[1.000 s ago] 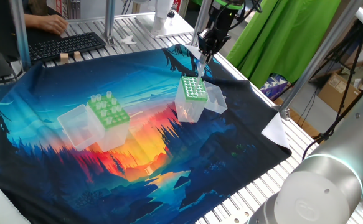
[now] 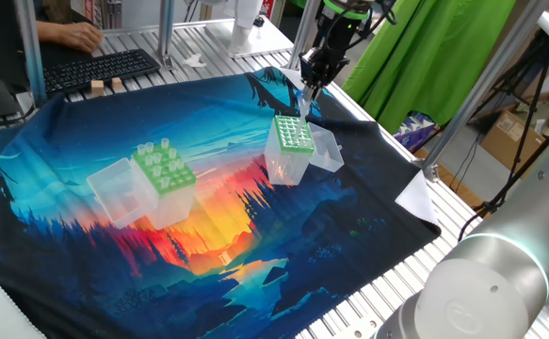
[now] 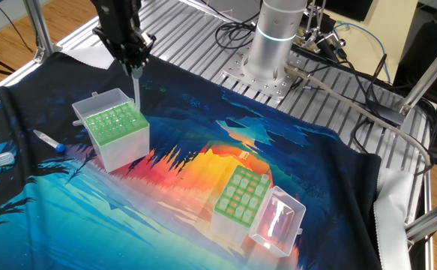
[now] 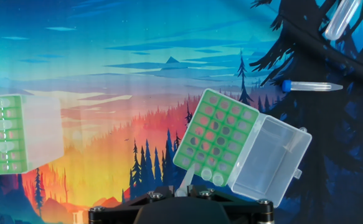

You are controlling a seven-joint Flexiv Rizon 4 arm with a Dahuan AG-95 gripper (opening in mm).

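My gripper (image 3: 134, 66) points down and is shut on a slim translucent pipette tip (image 3: 136, 88). The tip's lower end is at one corner of a clear box (image 3: 124, 152) with a green rack top (image 3: 117, 124). Whether that end is inside a hole or just above it, I cannot tell. In the wrist view the held tip (image 4: 187, 180) slants up from the fingers toward the near edge of this rack (image 4: 218, 134). Two whitish tips (image 4: 207, 174) are seated beside it; many other holes look empty. A second green rack (image 2: 164, 169) has several tips standing in it.
Open clear lids (image 2: 327, 149) (image 3: 278, 221) adjoin both boxes. A blue-capped tube (image 4: 312, 86) and another clear tube (image 4: 343, 18) lie on the printed cloth (image 2: 283, 273). Cloth between the two boxes is clear. A keyboard (image 2: 100, 70) sits at the table's edge.
Little differs: the gripper with its tip has shifted very slightly at the rack's corner. Both boxes stand where they were.
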